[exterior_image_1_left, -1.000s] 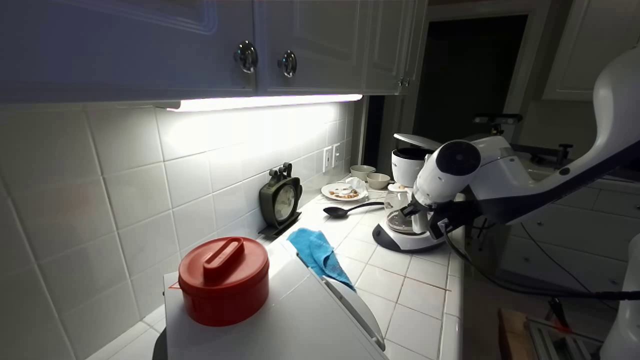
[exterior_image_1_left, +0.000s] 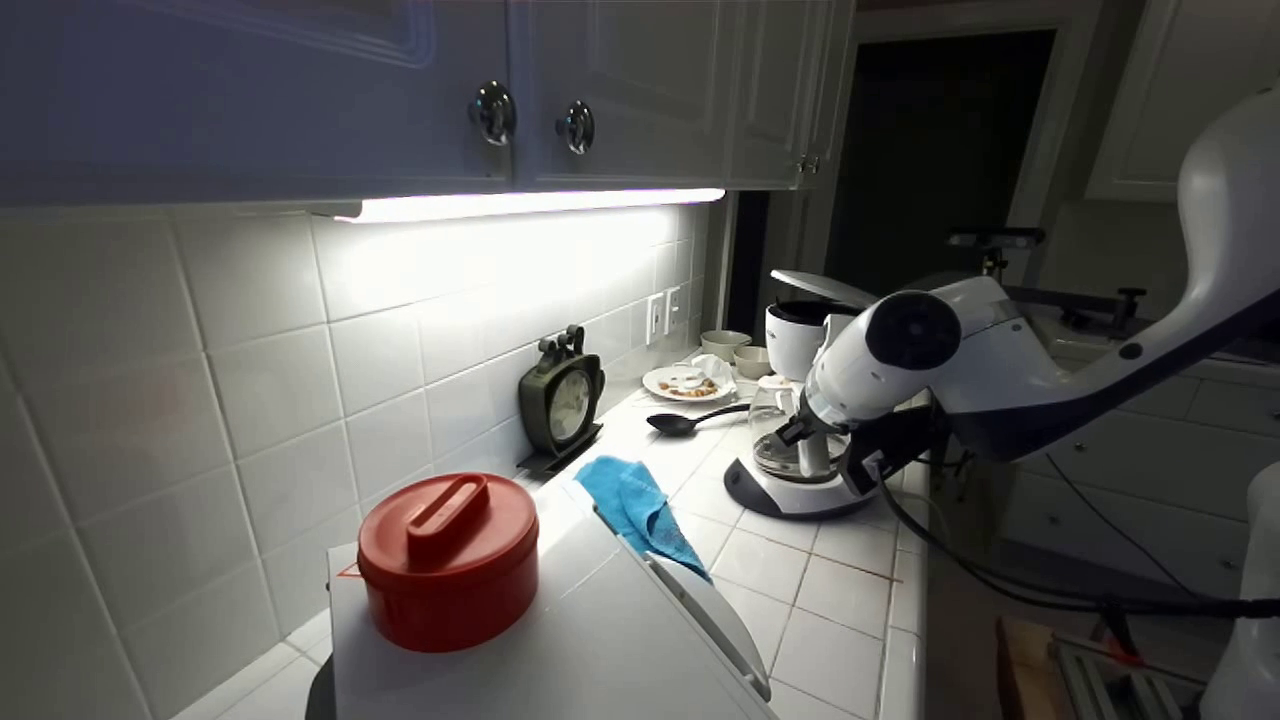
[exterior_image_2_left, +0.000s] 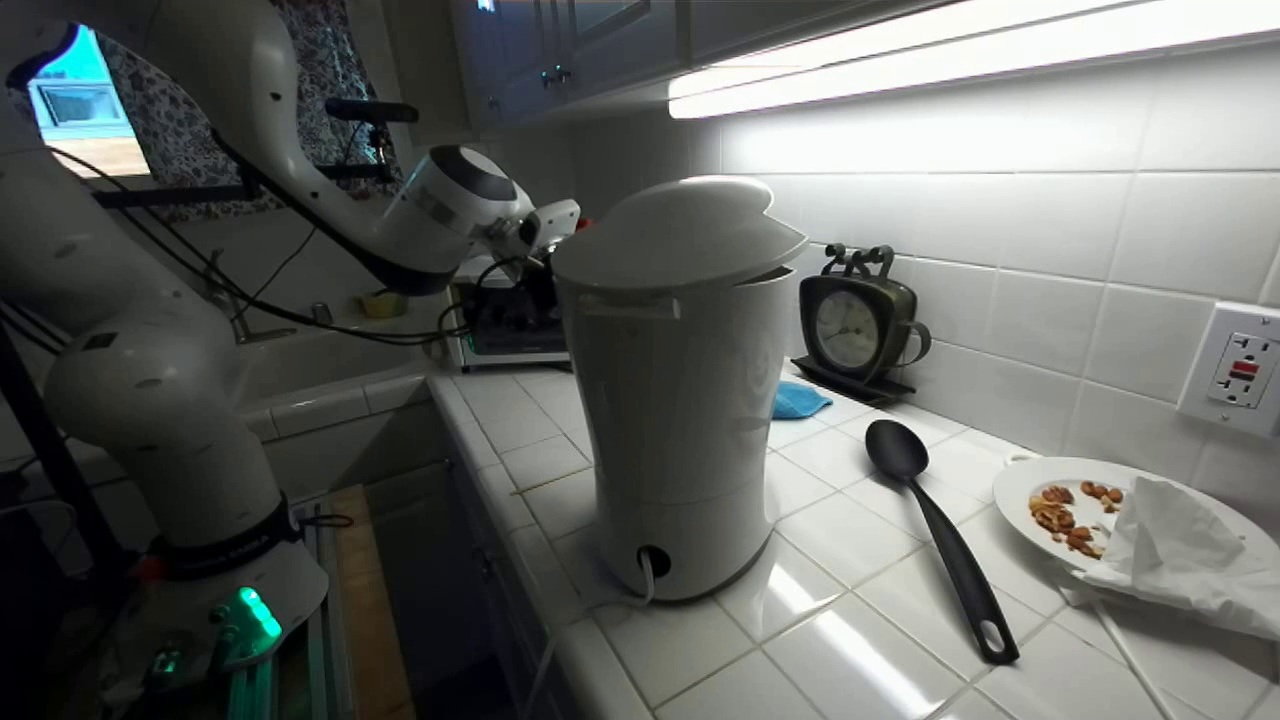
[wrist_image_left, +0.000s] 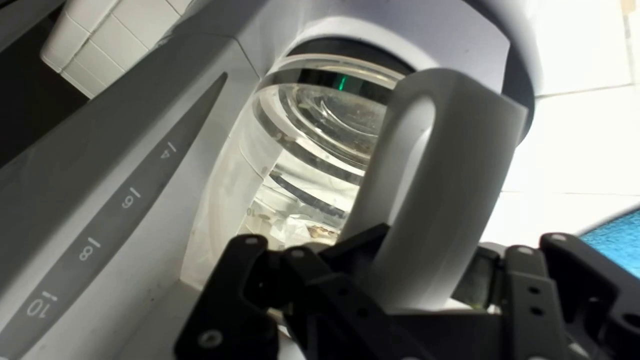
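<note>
A white coffee maker (exterior_image_1_left: 797, 340) stands on the tiled counter with its lid (exterior_image_1_left: 823, 287) raised; exterior view 2 shows its back (exterior_image_2_left: 678, 420). Its glass carafe (wrist_image_left: 324, 120) sits on the base below. My gripper is at the carafe's grey handle (wrist_image_left: 450, 180). In the wrist view the black fingers are closed together behind the handle, so the handle is not between them. The fingertips are hidden behind the handle. From exterior view 2 the coffee maker hides the gripper.
A black spoon (exterior_image_2_left: 954, 552), a plate (exterior_image_2_left: 1020, 490) with nuts and a crumpled napkin (exterior_image_2_left: 1170, 546) lie behind the coffee maker. Toward the front are a blue cloth (exterior_image_1_left: 636, 504), a clock (exterior_image_1_left: 564, 402) and a red lidded container (exterior_image_1_left: 450, 570). Counter tiles (exterior_image_1_left: 828, 600) just in front of the coffee maker are clear.
The cloth, clock, spoon and plate stay put.
</note>
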